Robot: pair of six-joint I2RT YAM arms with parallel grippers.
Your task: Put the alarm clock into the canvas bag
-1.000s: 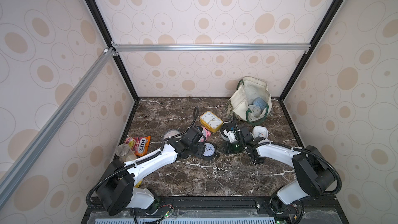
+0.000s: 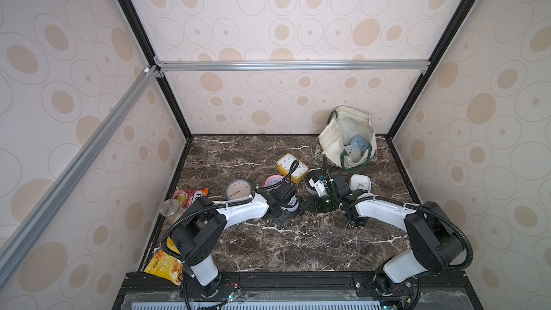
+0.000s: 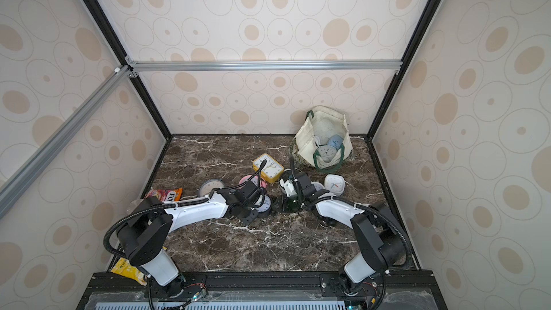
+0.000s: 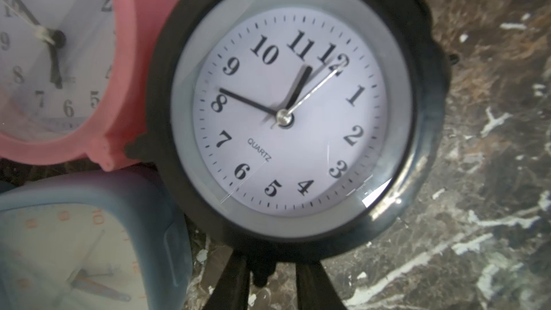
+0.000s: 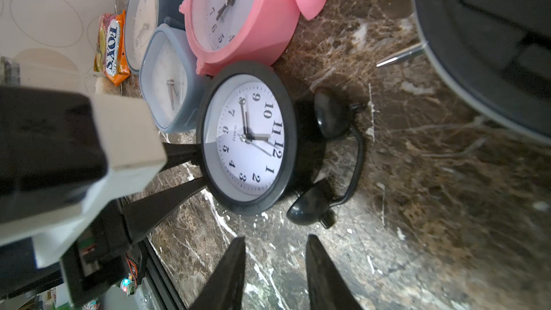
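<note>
A black twin-bell alarm clock [image 5: 246,137] with a white face lies face up, its bells toward the right gripper's side. In the left wrist view this clock [image 4: 287,114] fills the middle. My left gripper is at the clock's lower edge, fingers apart, a small black foot showing between them; whether they touch the rim cannot be told. My right gripper is open over bare marble beside the clock, nothing between its fingers. The canvas bag [image 2: 331,142], cream with green handles, leans open at the back right with clocks inside.
Pink [image 5: 252,17] and blue [image 5: 172,80] clocks crowd the black one. A yellow clock [image 2: 292,167], another black clock [image 2: 312,178] and a white clock [image 2: 360,182] lie between there and the bag. Snack packets [image 2: 166,264] line the left edge. The front marble is mostly clear.
My left arm has swung right, bringing its gripper from left of the black clock to over its edge. The right arm and the bag have stayed still.
</note>
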